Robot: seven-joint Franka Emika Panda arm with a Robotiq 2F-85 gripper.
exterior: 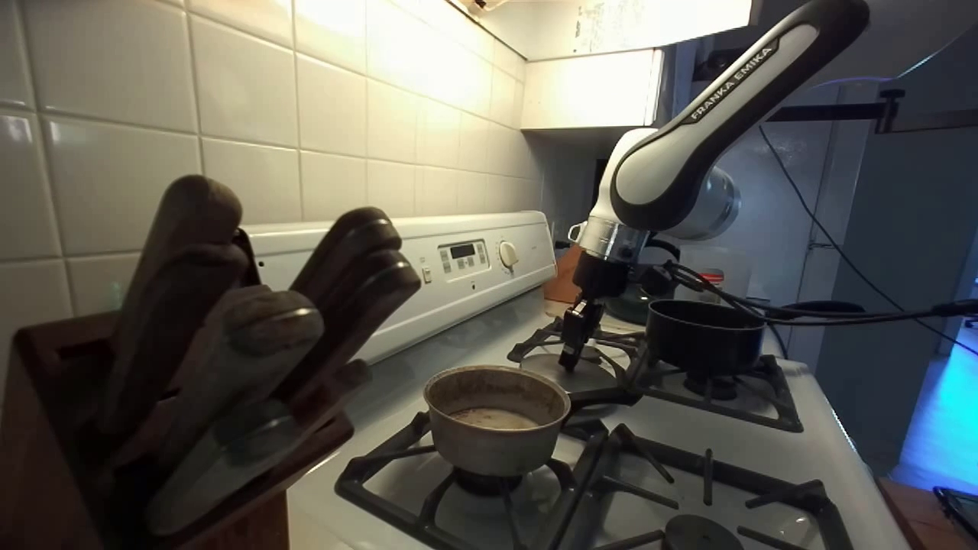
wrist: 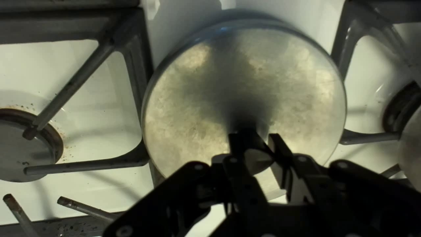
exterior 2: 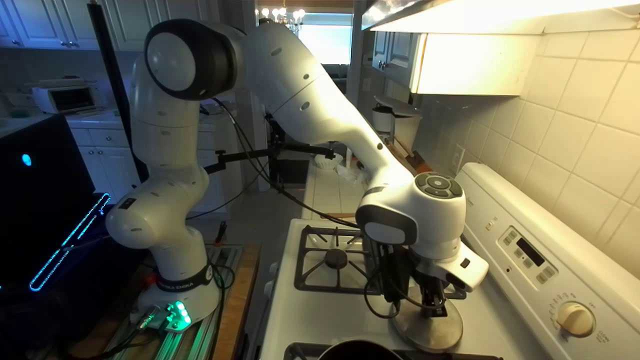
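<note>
A round metal lid (wrist: 189, 118) fills the middle of the wrist view, its knob between the fingers of my gripper, which is shut on it. Exterior view 1 has the lid (exterior: 542, 368) beyond the small pot, low over the stovetop, with my gripper (exterior: 570, 359) reaching down to its top. Whether the lid touches the stove cannot be told. An uncovered, worn metal saucepan (exterior: 500, 417) stands on the near burner, its dark handle (exterior: 605, 398) pointing right toward the lid. From the other side, the lid (exterior 2: 423, 336) shows beneath my wrist.
A black pot (exterior: 704, 339) sits on the far right burner. Bare burner grates (exterior: 724, 486) lie at the front right. A knife block (exterior: 64, 367) stands close on the left, and the stove's control panel (exterior: 472, 257) runs along the wall.
</note>
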